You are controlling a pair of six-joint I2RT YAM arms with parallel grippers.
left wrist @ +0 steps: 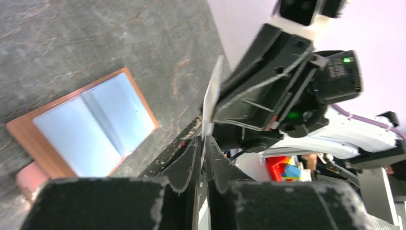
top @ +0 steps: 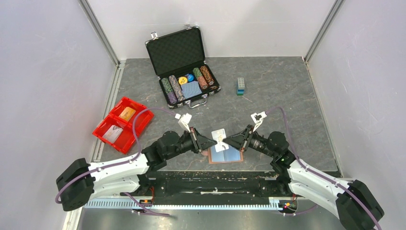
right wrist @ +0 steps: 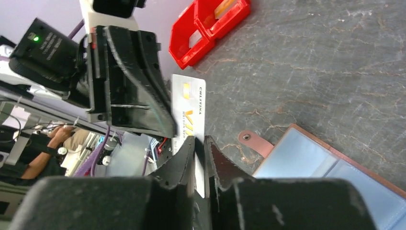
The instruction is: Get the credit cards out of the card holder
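Observation:
A white credit card (top: pixel 219 135) is raised above the open card holder (top: pixel 226 155), between my left gripper (top: pixel 212 143) and my right gripper (top: pixel 226 141). In the left wrist view the card (left wrist: pixel 212 91) stands edge-on in the fingertips of my left gripper. In the right wrist view its printed face (right wrist: pixel 188 100) shows, with the fingertips of my right gripper on either side of it. Both grippers hold it at once. The holder's blue sleeves (left wrist: pixel 91 124) lie open on the table.
A red tray (top: pixel 127 143) stands at the left, an open chip case (top: pixel 174 48) at the back, a small stack of boxes (top: pixel 240 85) at the back right. The middle right of the table is clear.

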